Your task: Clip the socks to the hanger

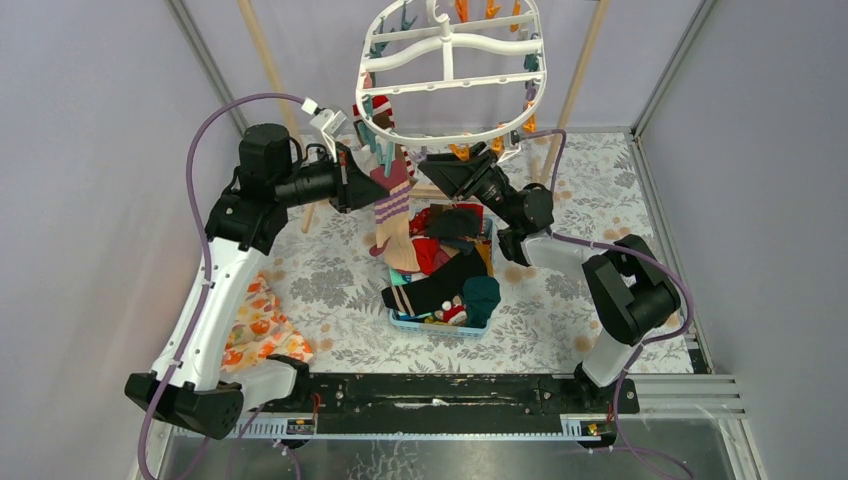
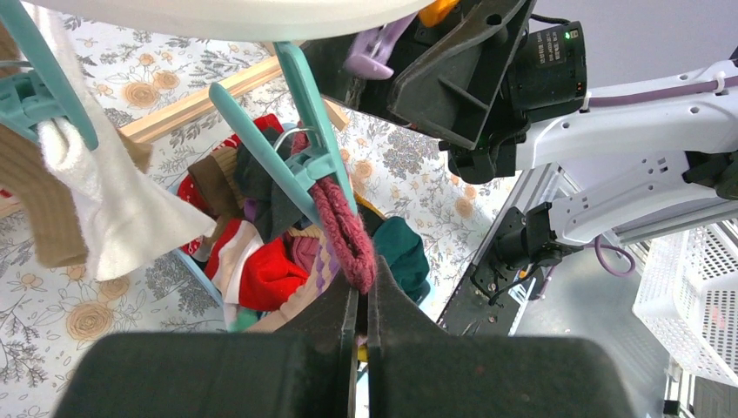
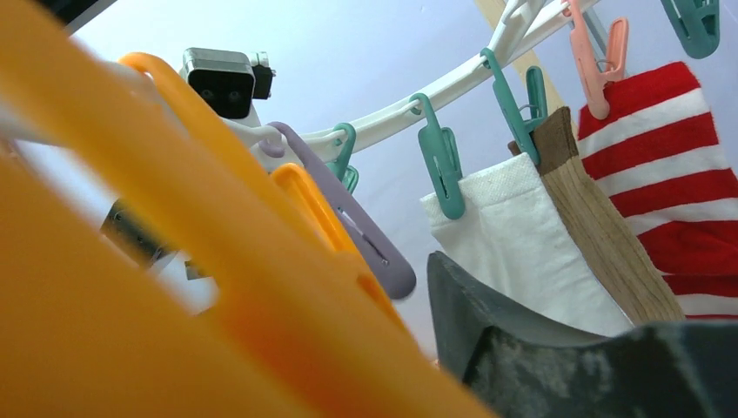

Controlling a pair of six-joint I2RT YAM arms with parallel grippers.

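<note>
A striped sock (image 1: 394, 215) with a maroon cuff and purple bands hangs from my left gripper (image 1: 383, 188), which is shut on its cuff. In the left wrist view, the maroon cuff (image 2: 346, 235) runs from the fingertips up between the legs of a teal clip (image 2: 300, 131). My right gripper (image 1: 432, 176) is partly open under the hanger's front rim, to the right of the sock, with no cloth visible in it. The white hanger (image 1: 450, 85) carries several clips. In the right wrist view, a blurred orange clip (image 3: 261, 287) covers much of the right gripper; one dark finger (image 3: 531, 353) shows.
On the hanger's left side hang a white sock (image 3: 531, 239), a brown sock (image 3: 609, 235) and a red-and-white striped sock (image 3: 666, 165). Below stands a blue basket (image 1: 440, 328) full of socks. An orange-patterned cloth (image 1: 262, 325) lies at the left. Floor right of the basket is clear.
</note>
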